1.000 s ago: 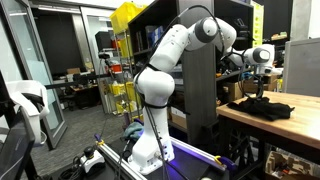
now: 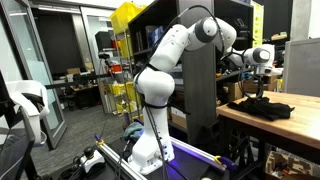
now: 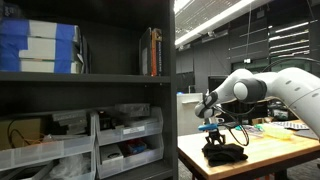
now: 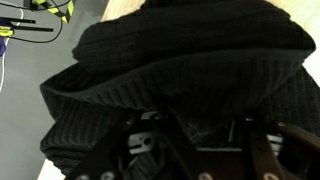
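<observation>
A black ribbed cloth [image 2: 268, 108], like a knit garment, lies crumpled on the wooden table. In exterior view 2 the same dark cloth [image 3: 224, 154] sits near the table's edge. My gripper [image 2: 260, 94] points down at it, its tips at or just above the fabric. The wrist view is filled by folds of the cloth [image 4: 180, 75], with a raised fold running across in front of my gripper. Dark fingers blend into the dark fabric there, so neither the gap between them nor any cloth held in it can be made out.
Bare wooden tabletop [image 2: 308, 103] shows around the cloth. A tall dark shelf [image 3: 172, 90] with bins stands beside the table. Beyond the table edge the grey floor [image 4: 25, 90] is visible, with cables and yellow-black tape.
</observation>
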